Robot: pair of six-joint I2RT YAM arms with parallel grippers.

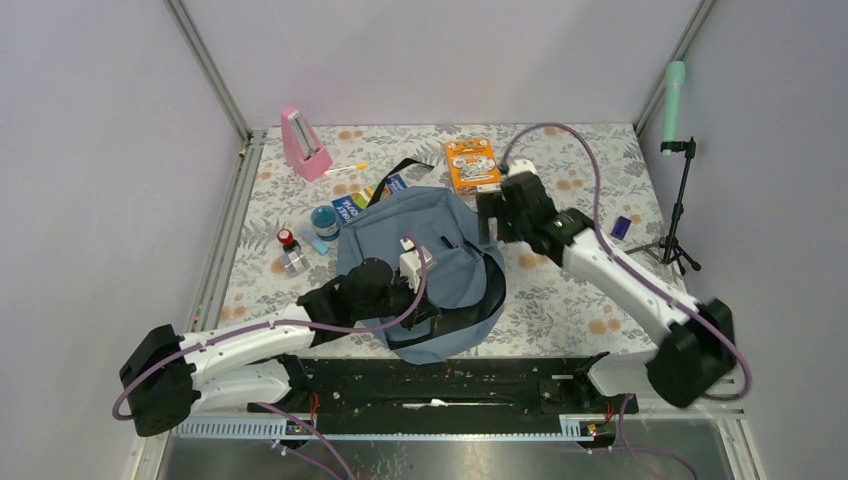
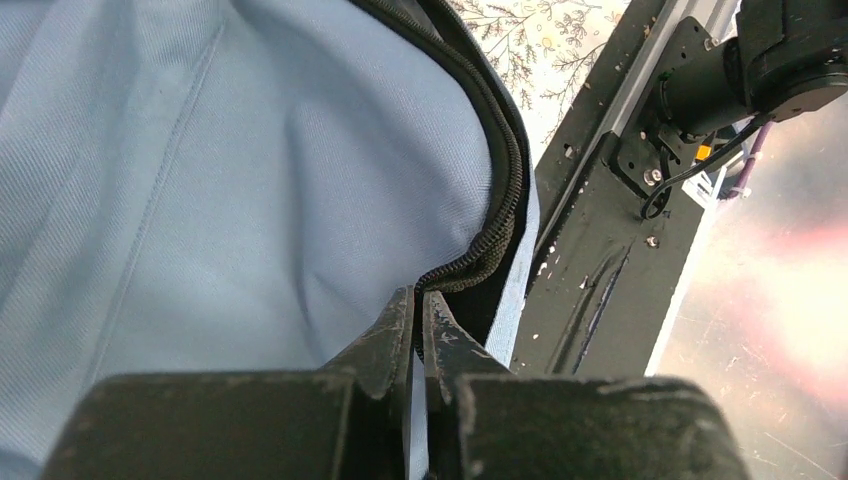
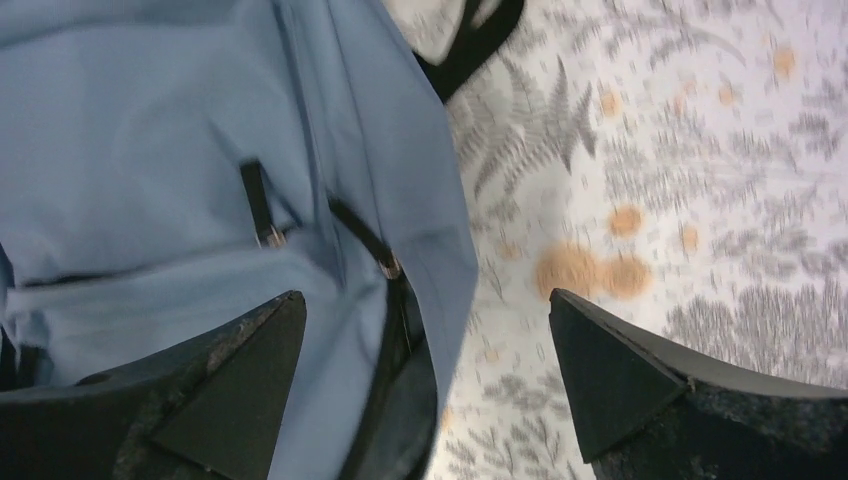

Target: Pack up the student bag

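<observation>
The blue-grey bag [image 1: 405, 225] lies on the table with its front flap [image 2: 370, 130] drawn over most of the opening. At the flap's black zipper edge [image 2: 497, 220], my left gripper is shut, the edge running in between its fingertips. The blue book inside is hidden from above. My right gripper [image 1: 487, 218] is open over the bag's far right side, blurred by motion; the right wrist view shows nothing between its fingers. Behind it lies an orange book [image 1: 473, 160], partly covered by the arm.
A pink metronome-like object [image 1: 305, 145], a yellow-tipped stick [image 1: 346, 168], a blue packet [image 1: 352, 204], a blue jar [image 1: 325, 222] and a red-capped bottle [image 1: 292, 252] stand or lie left of the bag. A small dark blue item [image 1: 620, 228] and a tripod [image 1: 682, 205] are right.
</observation>
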